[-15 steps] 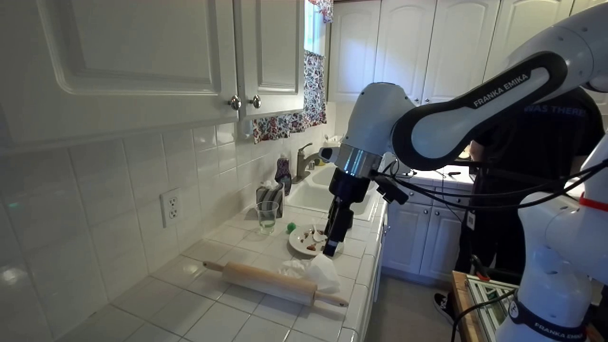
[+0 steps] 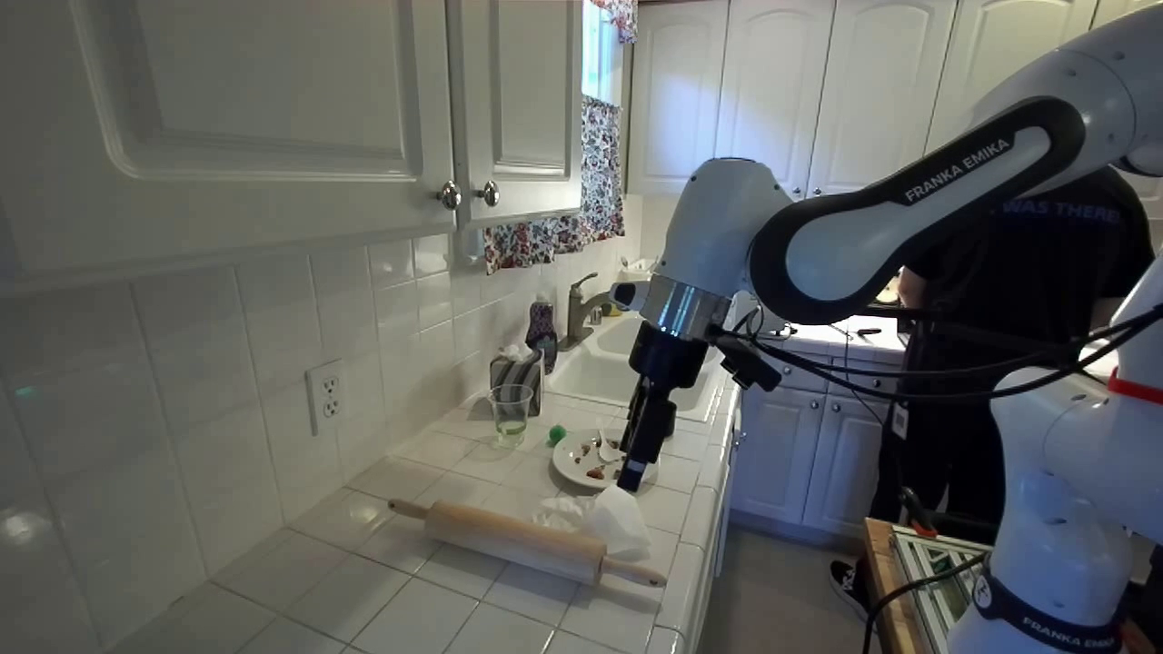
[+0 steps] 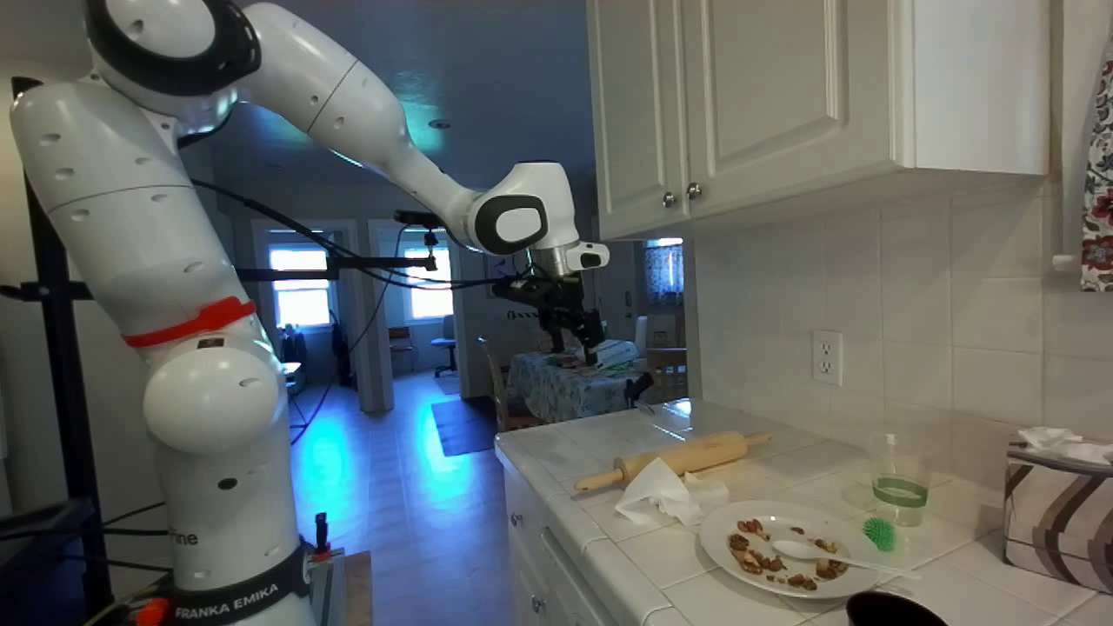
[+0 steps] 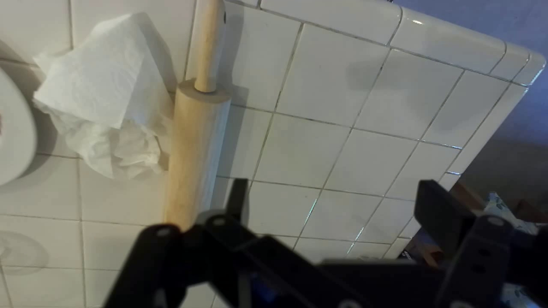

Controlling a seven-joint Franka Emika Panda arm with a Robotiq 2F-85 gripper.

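My gripper is open above the counter, its two fingers far apart with only bare tile visible between them. A wooden rolling pin [image 2: 512, 539] lies across the white tiles; in the wrist view it is left of the gripper. Beside it rests a crumpled white paper towel [image 3: 659, 491]. A white plate [image 3: 720, 542] holds brown food scraps and a white plastic spoon [image 3: 835, 554]. Near the plate sit a green scrubber ball [image 3: 879, 534] and a clear cup [image 3: 899, 490] with a green band.
A striped tissue box [image 3: 1061, 516] stands by the wall, with a dark bottle [image 2: 541, 333] and the sink [image 2: 689, 392] beyond. Part of a black cup [image 3: 889, 610] shows near the plate. White cabinets [image 2: 273, 131] overhang the counter. Tiles in front of the rolling pin are clear.
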